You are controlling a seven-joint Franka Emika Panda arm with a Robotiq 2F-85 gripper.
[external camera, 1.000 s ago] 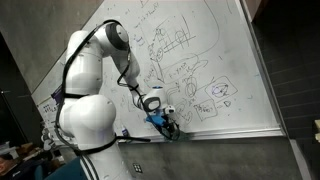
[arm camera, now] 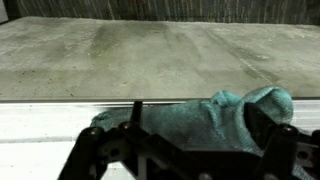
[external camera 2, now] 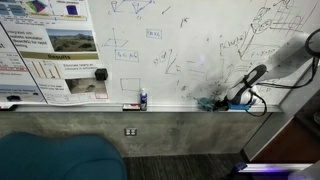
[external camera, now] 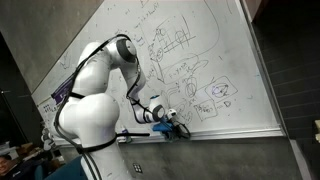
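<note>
A teal cloth (arm camera: 195,124) lies bunched on the whiteboard's ledge, filling the lower middle of the wrist view. My gripper is open, its two dark fingers standing apart with the cloth in the space before and between them. In exterior view 2 the cloth (external camera 2: 207,103) shows as a small teal bundle at the ledge, and the gripper (external camera 2: 222,104) is right beside it. From exterior view 1 the gripper (external camera: 178,132) appears low against the board's bottom edge, with the cloth mostly hidden by it. Whether the fingers touch the cloth I cannot tell.
The whiteboard (external camera 2: 190,50) carries marker drawings. Along its ledge (external camera 2: 70,107) stand a spray bottle (external camera 2: 143,98) and a dark eraser (external camera 2: 131,107). A poster (external camera 2: 45,50) hangs at left, with a teal chair (external camera 2: 65,155) below. The ledge between bottle and cloth looks clear.
My gripper and wrist have shifted slightly lower along the board and tilted, the wrist now closer to the ledge. The teal cloth shows less in exterior view 1.
</note>
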